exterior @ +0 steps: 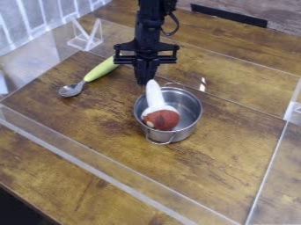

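The black gripper [146, 54] hangs at the top centre, above and behind a steel pot [184, 112], with nothing visible between its fingers; it looks shut. Inside the pot lie a white elongated object [153, 95] and a red-brown round object [160, 119]. To the left, a metal spoon [73, 89] with a yellow-green handle lies on the wooden table.
The wooden table [83, 167] is clear in front and to the right of the pot. Pale edges or panels run along the left and right sides of the view.
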